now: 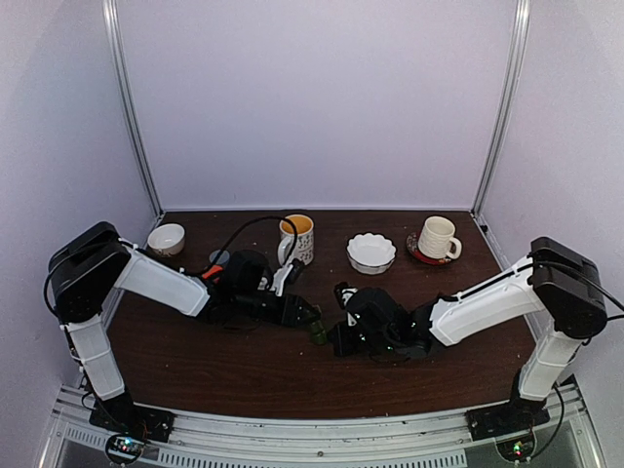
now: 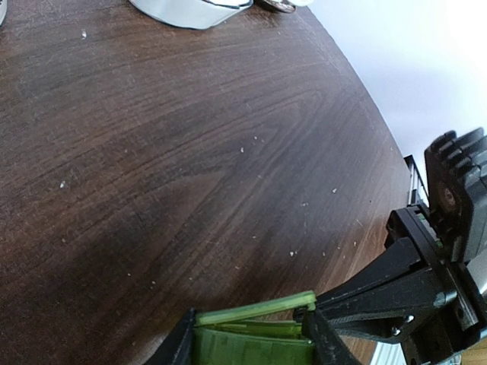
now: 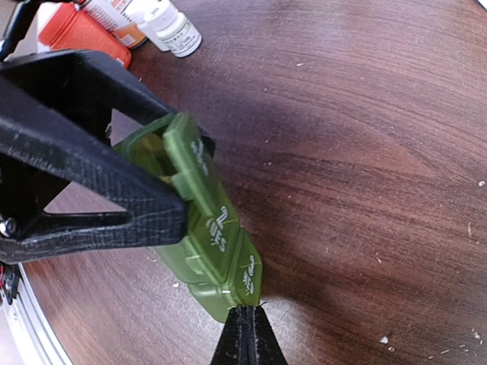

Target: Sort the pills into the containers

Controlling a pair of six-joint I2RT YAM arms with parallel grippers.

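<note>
A green pill organizer (image 3: 199, 242) is held in the air by my left gripper, shut across its sides. In the right wrist view one end lid of the organizer stands raised beside the left fingers (image 3: 144, 205), while the lids lower down look closed. My right gripper is shut with nothing between its fingertips, which come together at the organizer's lower end; its lid tab lies outside them. The top view has the organizer (image 1: 318, 332) between the two arms, partly covered.
Pill bottles, one white (image 3: 181, 36) and one with a red-orange cap (image 3: 80, 34), stand behind the left gripper. A patterned mug (image 1: 303, 242), white bowls (image 1: 371, 252) and a cup on a red saucer (image 1: 438, 237) line the back. The front of the table is clear.
</note>
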